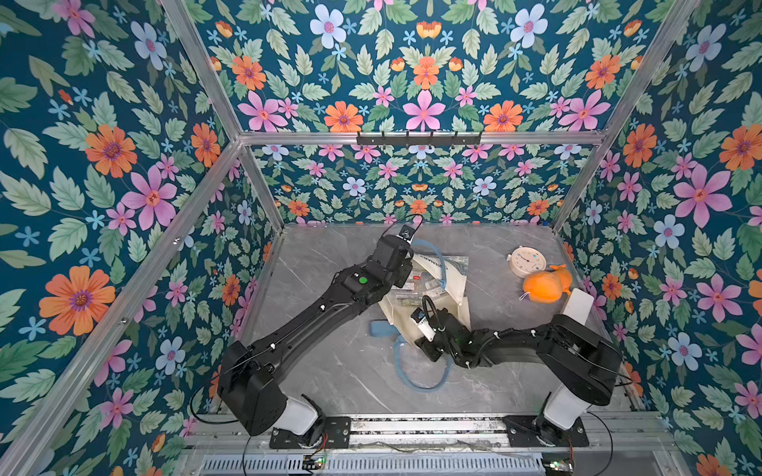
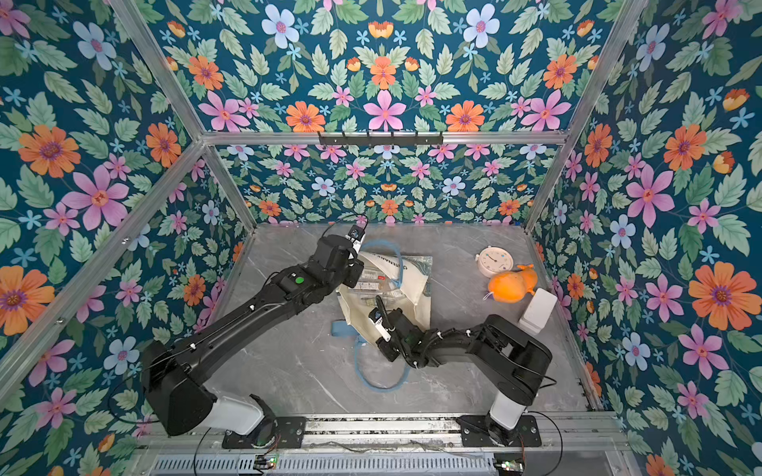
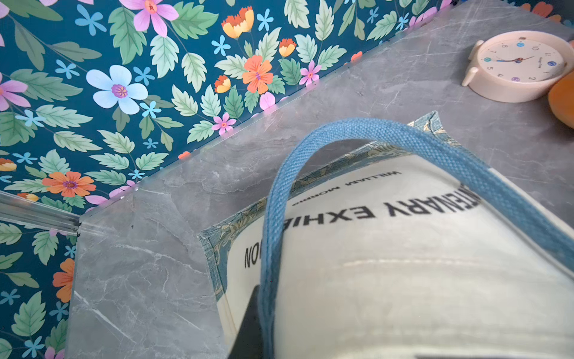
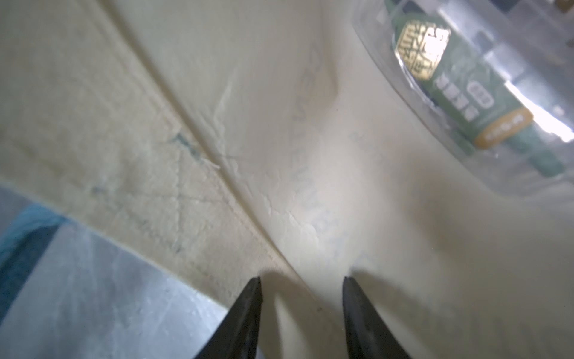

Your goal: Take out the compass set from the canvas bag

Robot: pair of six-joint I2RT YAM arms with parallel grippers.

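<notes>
The cream canvas bag lies mid-table with its mouth spread open, and clear-packaged items show inside. In the right wrist view, a clear plastic case with a green label rests within the bag; whether this is the compass set I cannot tell. My left gripper is shut on the bag's upper panel, holding it raised; its fingertips are mostly hidden by the cloth. At the near rim, my right gripper has its fingers apart, with bag cloth visible in the gap behind them.
A blue handle arches over the printed panel, and another blue handle loops on the near table. To the right stand a pink clock, an orange object and a white block. Table space left of the bag is clear.
</notes>
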